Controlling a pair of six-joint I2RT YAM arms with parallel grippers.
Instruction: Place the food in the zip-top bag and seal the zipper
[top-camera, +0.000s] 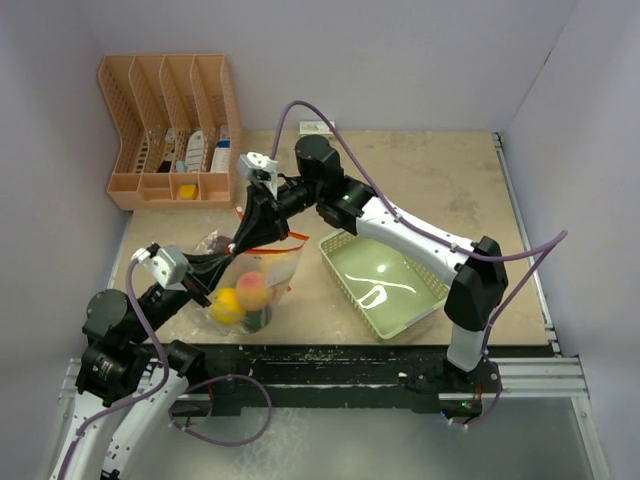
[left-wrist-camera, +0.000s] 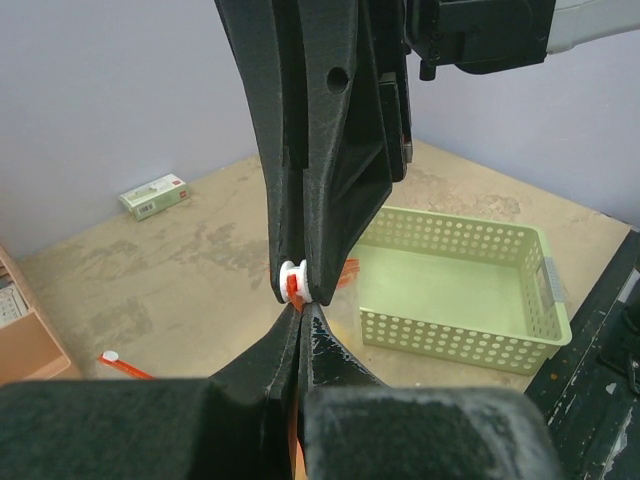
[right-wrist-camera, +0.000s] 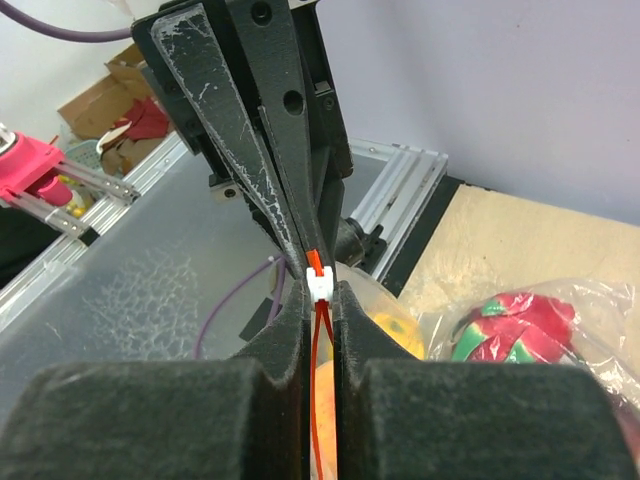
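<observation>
A clear bag (top-camera: 284, 268) with a red zipper strip hangs below both grippers in the top view. Inside it are a peach (top-camera: 254, 291), a yellow fruit (top-camera: 226, 306) and a dark green item (top-camera: 257, 319). My left gripper is shut at one end of the strip, with red showing at its tips. Almost touching it, my right gripper is shut on a small white piece (right-wrist-camera: 320, 283) of the red zipper. Two red strands run back from there between the right fingers in the right wrist view.
Beside the held bag lies clear plastic around a red-and-green item (right-wrist-camera: 515, 325). An empty green basket (top-camera: 338, 274) stands to the right. A peach-coloured organizer (top-camera: 123, 185) is at the back left, and a small box (left-wrist-camera: 153, 196) sits by the wall.
</observation>
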